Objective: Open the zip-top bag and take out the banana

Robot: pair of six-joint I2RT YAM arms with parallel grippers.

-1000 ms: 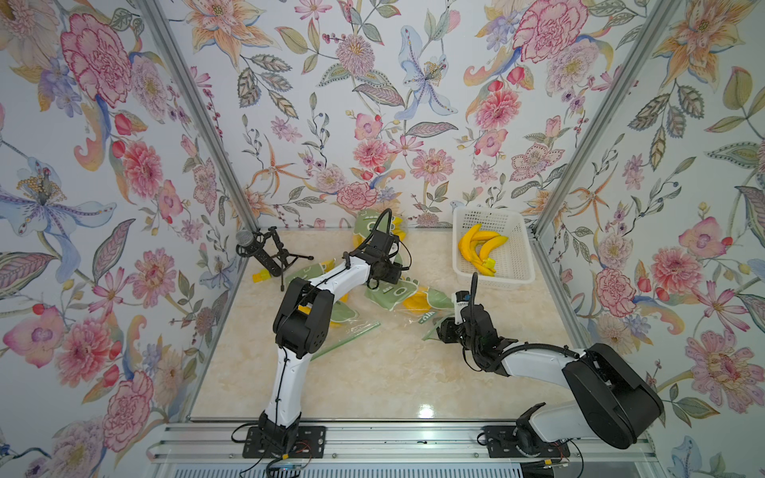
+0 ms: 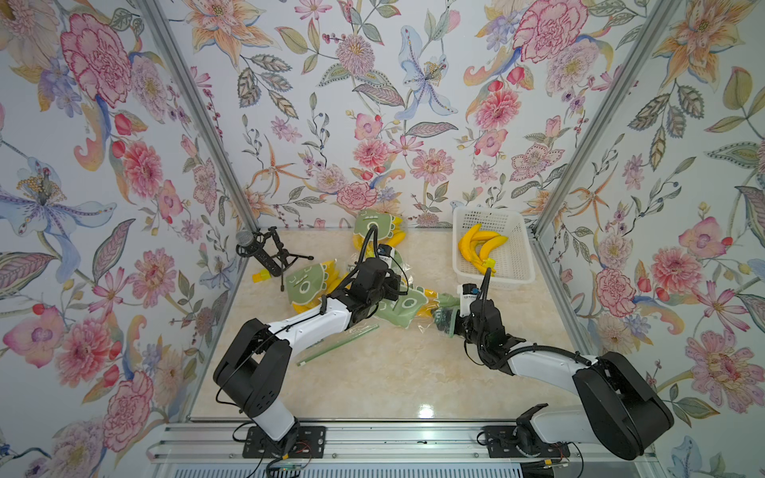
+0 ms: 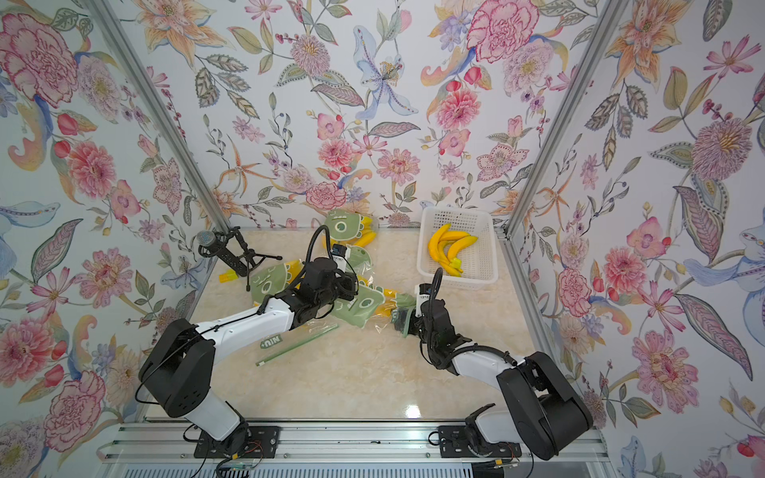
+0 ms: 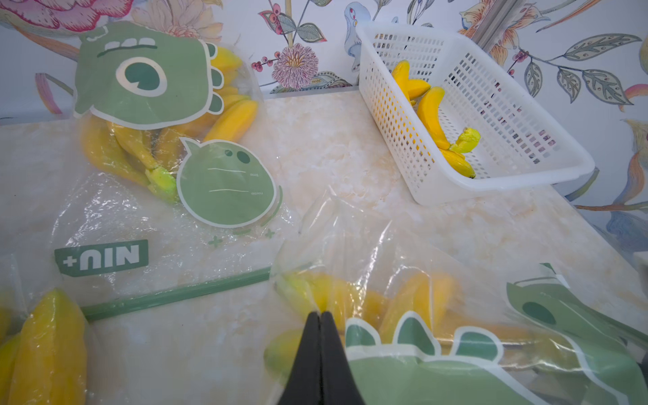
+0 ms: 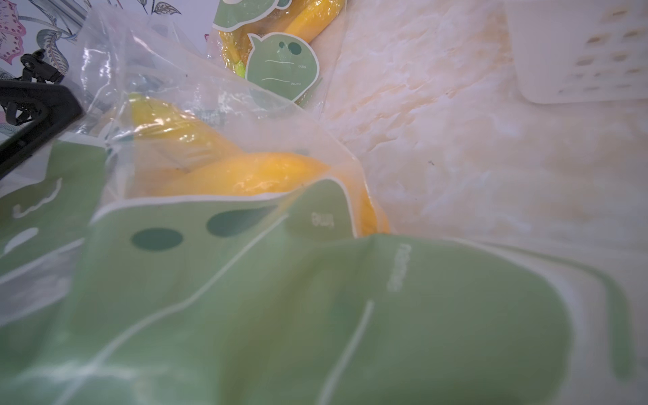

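My left gripper is shut above a clear zip-top bag [image 4: 351, 239] printed with a green monster and holding bananas; nothing shows between its fingertips. My right gripper, at the bag's right end in both top views, has its fingers hidden; green printed plastic [image 5: 317, 297] fills much of its wrist view, with bananas [image 5: 249, 172] under clear film behind. More bagged bananas lie at the back [image 2: 374, 227] and at the left [image 2: 306, 283].
A white basket [image 2: 518, 263] with loose bananas [image 2: 470, 247] stands at the back right. A black device [image 2: 271, 259] stands at the back left. The front of the table [image 2: 390, 374] is fairly clear.
My left arm has drawn back toward the front left over the middle bag. My right gripper has risen a little and shifted slightly right, and the bag's right end is more bunched upward.
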